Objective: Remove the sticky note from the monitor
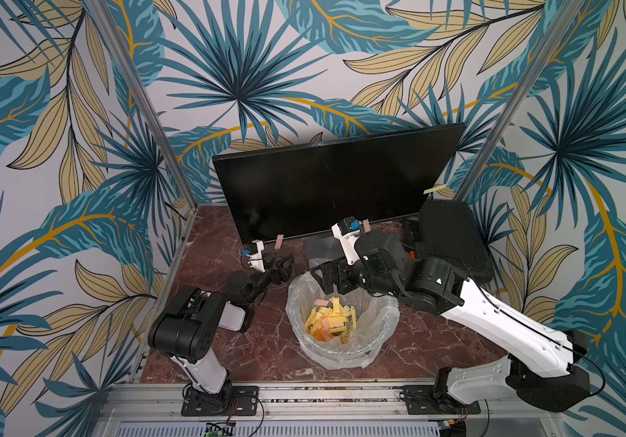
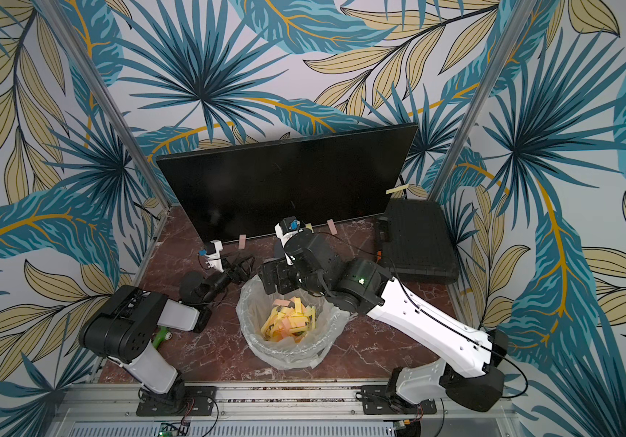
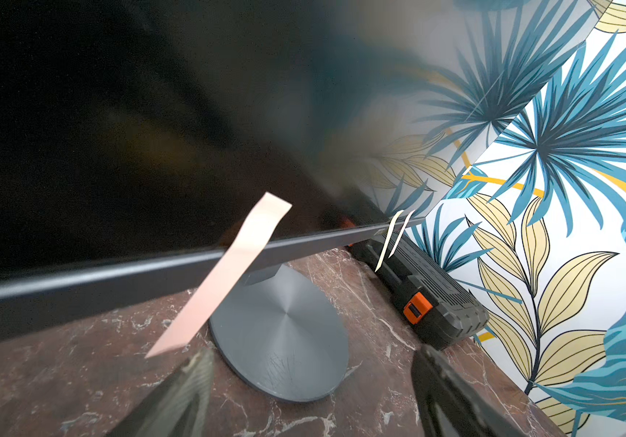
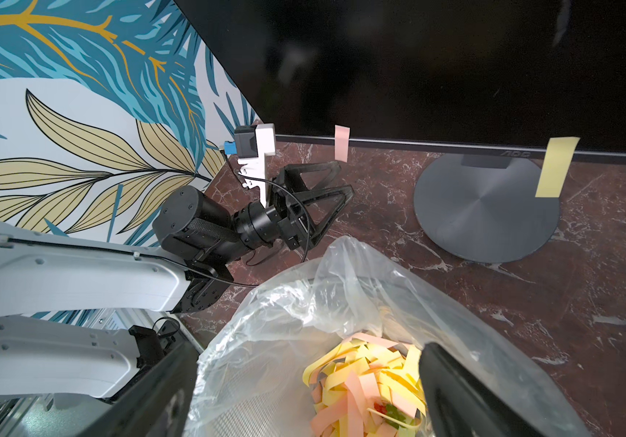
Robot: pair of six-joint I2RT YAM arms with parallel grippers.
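Observation:
The monitor [image 1: 338,182] carries sticky strips along its bottom edge: a pink note [image 3: 218,276] close before my left gripper in the left wrist view, a yellow note, another pink note [image 2: 331,226] and a pale yellow strip [image 2: 396,189] at the right end. My left gripper is open, apart from the pink note, with nothing between its fingers. My right gripper hangs open over a plastic-lined bin [image 4: 240,327] holding yellow and pink strips.
A black case [image 2: 418,240] lies at the right of the table, beside the monitor. The round monitor stand [image 4: 486,218] sits on the marble top, with bare table [image 4: 597,291] around it.

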